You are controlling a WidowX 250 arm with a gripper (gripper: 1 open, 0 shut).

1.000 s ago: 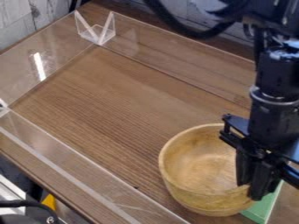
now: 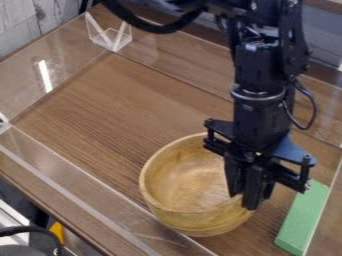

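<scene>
The black robot gripper (image 2: 261, 180) hangs over the right side of a pale wooden bowl (image 2: 181, 175) on the wooden table. Its fingers reach down at the bowl's right rim; whether anything is between them is hard to tell. A green block (image 2: 303, 217) lies to the right of the bowl, near the lower right corner.
A clear plastic corner piece is at the back left. Clear table (image 2: 94, 110) fills the middle and left. A transparent edge strip runs along the near left side, with dark cabling at the bottom left.
The gripper has shifted left from the right edge to over the bowl's right part, uncovering more of the green block. The bowl sits slightly further left than a second ago.
</scene>
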